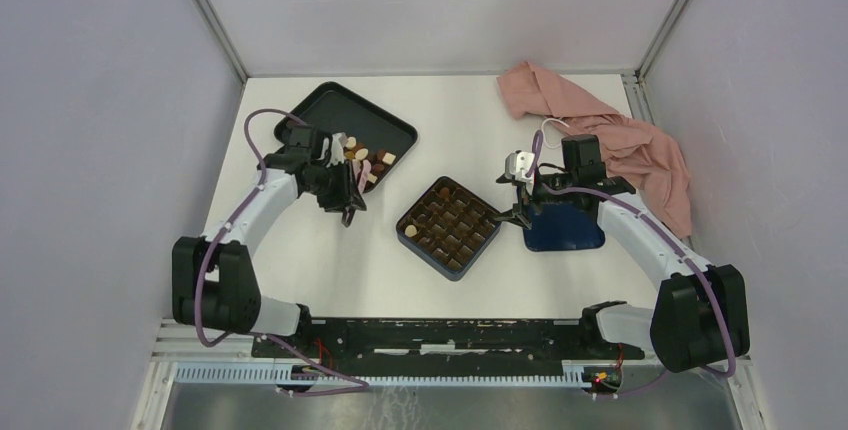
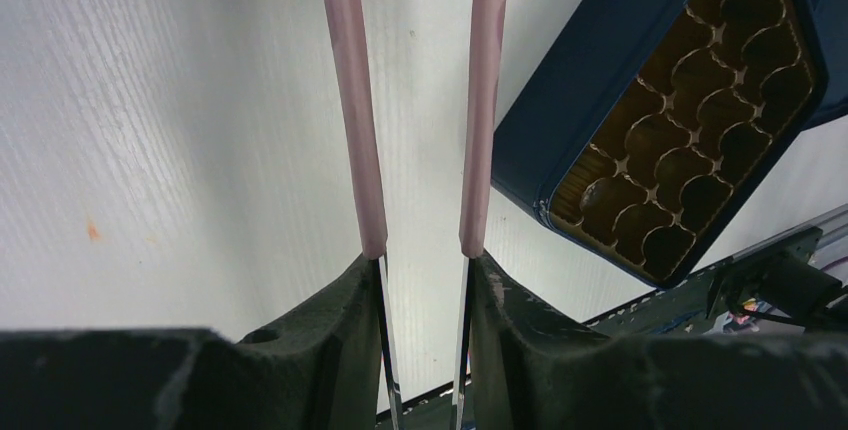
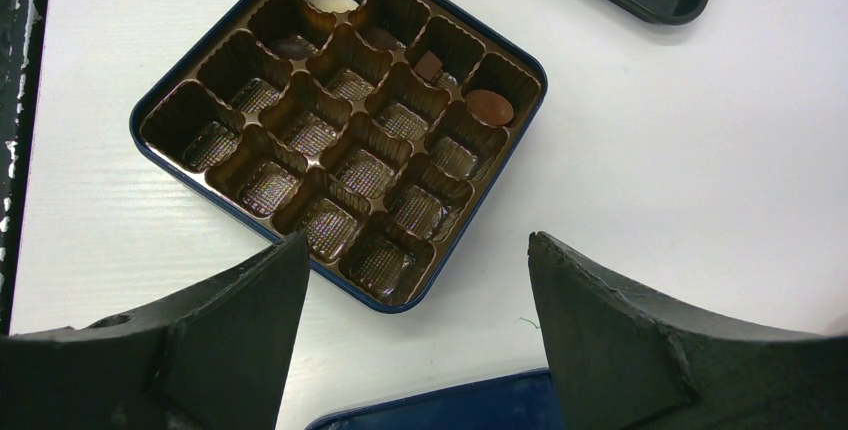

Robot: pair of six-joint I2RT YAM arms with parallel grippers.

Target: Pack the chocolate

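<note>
My left gripper (image 1: 350, 195) hangs over the table between the dark chocolate tray (image 1: 350, 110) and the compartmented box (image 1: 420, 262). In the left wrist view its two pink fingers stand apart, their tips cropped off at the top, so whether anything is between them is hidden. The box (image 3: 511, 164) holds a few chocolates, among them a white piece (image 3: 335, 1) and a brown oval (image 3: 489, 107); many compartments are empty. The dark tray holds several loose chocolates. My right gripper (image 1: 505, 200) is open, right of the box, with nothing seen between its fingers.
A blue lid (image 1: 560, 235) lies under the right arm. A pink cloth (image 1: 625, 145) with a white cable is at the back right. The table is clear at the front and behind the box.
</note>
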